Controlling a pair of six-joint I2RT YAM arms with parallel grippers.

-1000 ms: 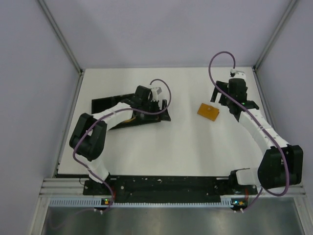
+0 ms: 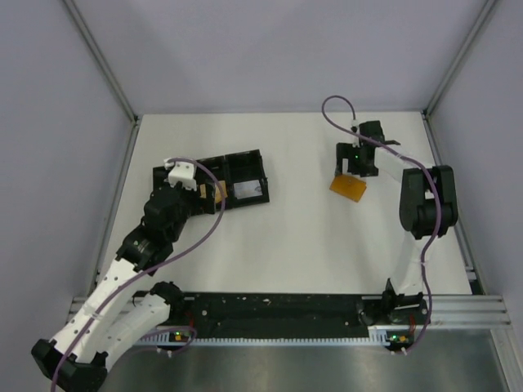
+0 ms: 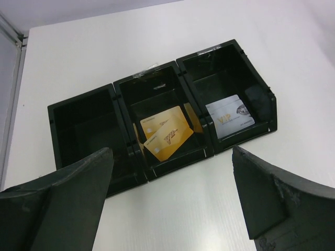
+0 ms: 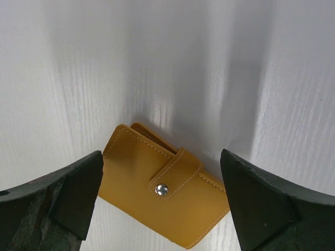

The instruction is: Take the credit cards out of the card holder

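The card holder (image 4: 131, 172), orange-brown leather with a snapped strap, lies flat on the table at right; its snap (image 4: 161, 189) looks closed. My right gripper is open above it, the holder showing between and below the fingers, untouched as far as I can tell. In the top view the holder (image 2: 348, 187) sits just below that gripper. My left gripper stands open and empty over the black boxes. Two gold cards (image 3: 168, 132) rest in the middle box, and a silver VIP card (image 3: 230, 115) lies in the right one.
Three black boxes stand side by side at the back left; the left box (image 3: 91, 133) looks empty. The white table (image 2: 298, 237) is bare between them and the card holder. A raised wall borders the table at the back.
My left gripper has swung left and up from the right box. My right gripper has moved left, closer to the card holder. The holder and boxes have stayed put.
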